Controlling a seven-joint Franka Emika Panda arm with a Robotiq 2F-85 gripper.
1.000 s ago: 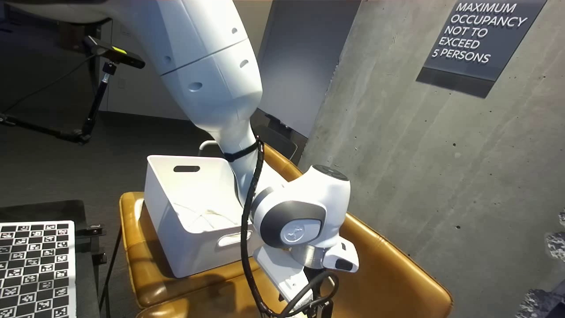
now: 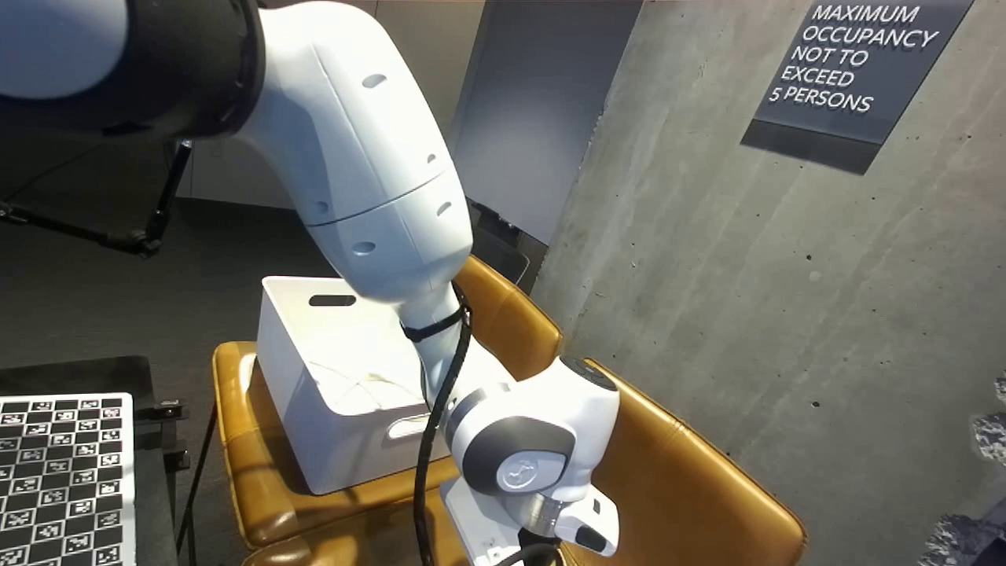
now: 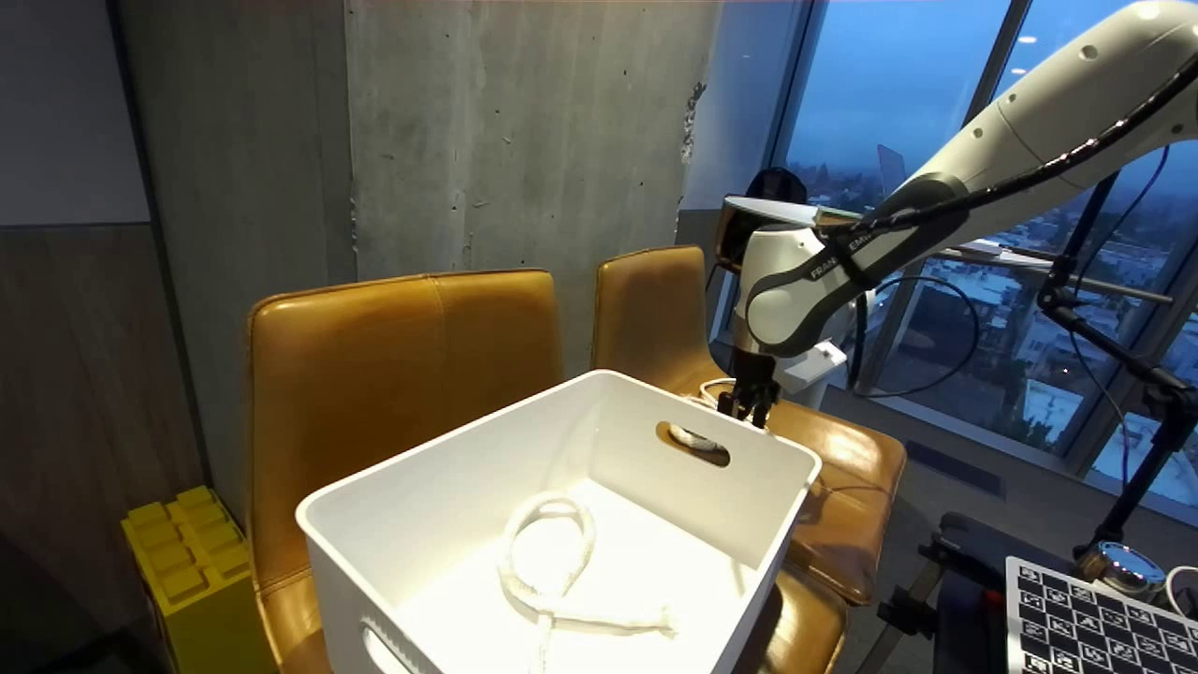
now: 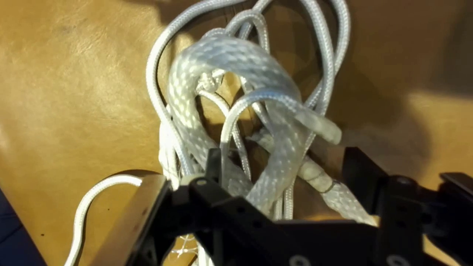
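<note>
White ropes lie tangled in a heap on the tan leather chair seat; in the wrist view a thick braided rope [image 4: 230,55] loops among thinner cords [image 4: 153,79]. My gripper stands over this heap with its fingers apart, part of the thick loop and a thin cord lying between them. Whether either finger touches rope, I cannot tell. Seen from exterior view 2, the dark gripper [image 3: 750,393] is low behind the white bin's far wall. Inside that white bin [image 3: 449,432] lies another looped white rope [image 3: 587,539]. Exterior view 1 cuts off the fingers.
The bin stands on a tan chair [image 3: 404,337], right beside the chair under my gripper. A black table with a checkered board [image 2: 66,472] is on the other side. Behind the chairs rises a concrete wall [image 2: 754,283].
My arm has come down toward the chair seat. In exterior view 1 the hand sits lower and slightly further left, with its fingers now out of frame. The bin has stayed put.
</note>
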